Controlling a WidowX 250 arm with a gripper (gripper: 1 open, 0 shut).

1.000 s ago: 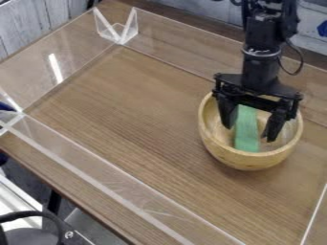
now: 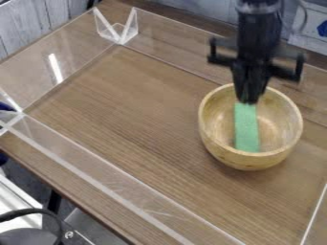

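Observation:
A round wooden bowl [image 2: 221,144] sits on the right of the wooden table, with a green elongated object [image 2: 247,131] lying inside it. The black gripper [image 2: 253,73] is raised above and behind the bowl, its lower end blurred, so whether it is open or shut and anything between its fingers cannot be made out.
The wooden table [image 2: 102,124] is largely bare at the left and front. A clear angular object [image 2: 117,27] stands at the back left. A dark curved item [image 2: 32,225] lies at the lower left edge.
The gripper has risen out of the bowl, away from the green object, which now shows plainly inside.

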